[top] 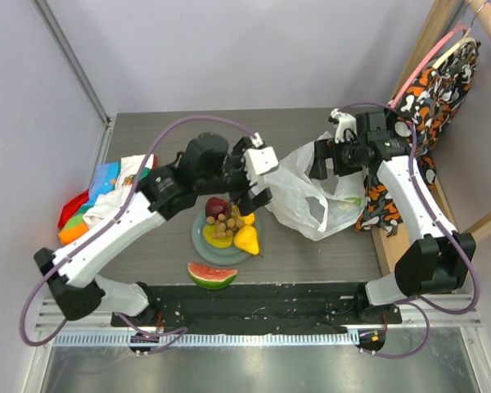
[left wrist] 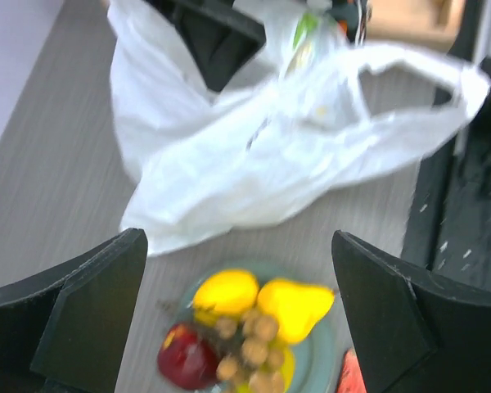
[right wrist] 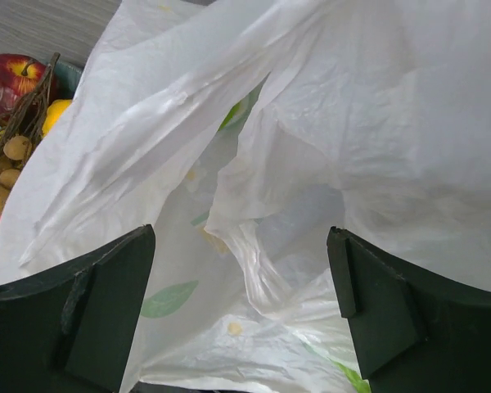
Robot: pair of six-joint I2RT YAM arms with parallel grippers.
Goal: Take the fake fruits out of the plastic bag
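The crumpled white plastic bag [top: 295, 201] lies right of the plate, its mouth and handles slack. In the right wrist view only bag film [right wrist: 229, 188] shows between the spread fingers; no fruit is visible inside. My right gripper [top: 321, 160] is open at the bag. High over the table, near the plate, my left gripper [top: 258, 196] stands open and empty. On the round plate [top: 217, 255] sit a red apple [top: 216, 207], a brown bunch [left wrist: 254, 352], a yellow pear [left wrist: 295, 309] and another yellow fruit [left wrist: 227, 292]. A watermelon slice [top: 212, 276] rests at the table's front edge.
A colourful folded cloth [top: 105, 196] lies at the table's left side. Patterned clothing [top: 430, 106] hangs from a rail above a wooden box [top: 390, 246] at the right. The back of the table is bare.
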